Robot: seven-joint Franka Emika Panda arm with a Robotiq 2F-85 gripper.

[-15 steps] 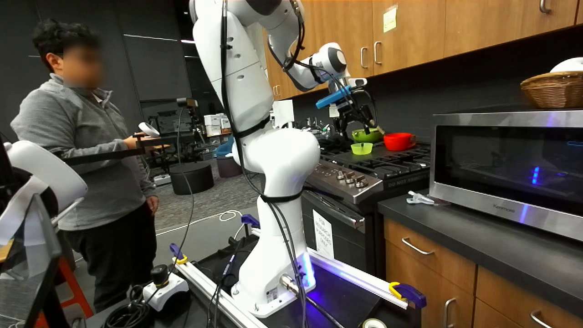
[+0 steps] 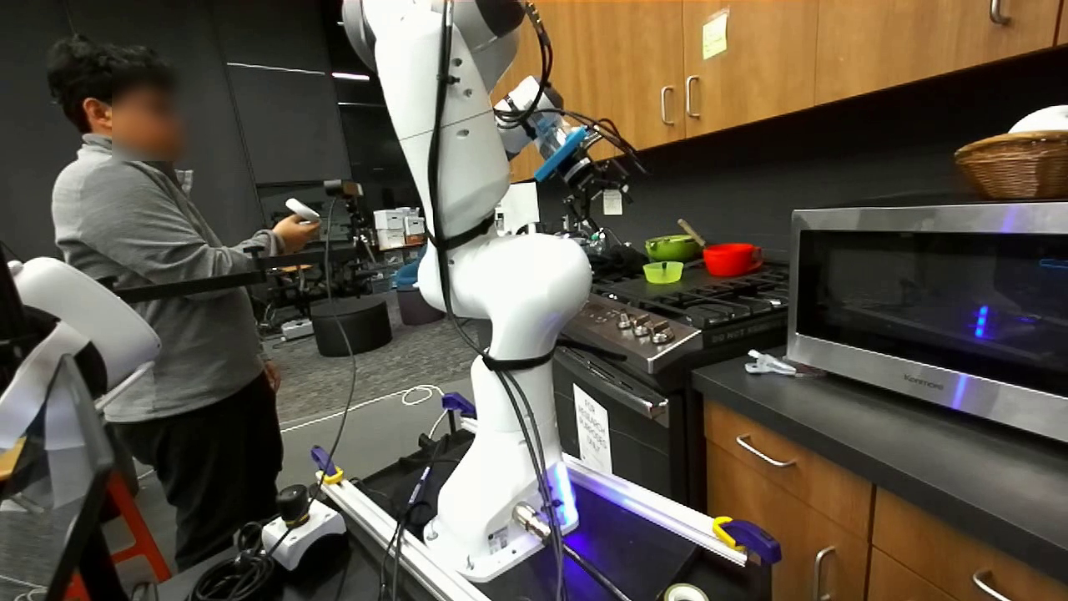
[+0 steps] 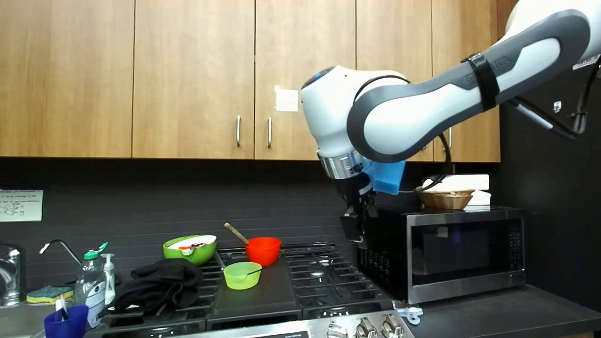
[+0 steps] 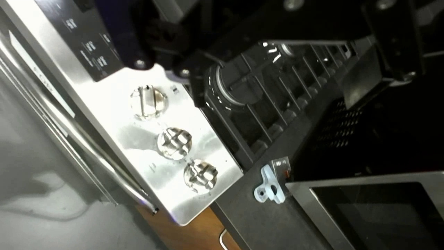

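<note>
In the wrist view my gripper is open, its dark fingers spread wide with nothing between them. It hangs in the air above the stove, close to the microwave's left side in exterior view 2. A light green bowl (image 3: 242, 275) sits on the flat centre plate of the stove. Behind it are a red pot (image 3: 263, 250) and a larger green bowl (image 3: 191, 254) with something white and red in it. A wooden handle (image 3: 236, 233) sticks up beside the red pot. None of these vessels touches the gripper.
The microwave (image 3: 466, 256) stands on the right counter, with a wicker basket (image 3: 446, 199) on top. A pale clip (image 4: 269, 187) lies by its front corner. Black cloth (image 3: 160, 284) covers the left burners. Cabinets (image 3: 307, 50) overhang the back. A person (image 2: 170, 270) stands left of the arm.
The arm has drawn back in exterior view 1, carrying the gripper left and somewhat higher, away from the bowls and pot. Those vessels stay where they were. The person's hand with the controller has risen.
</note>
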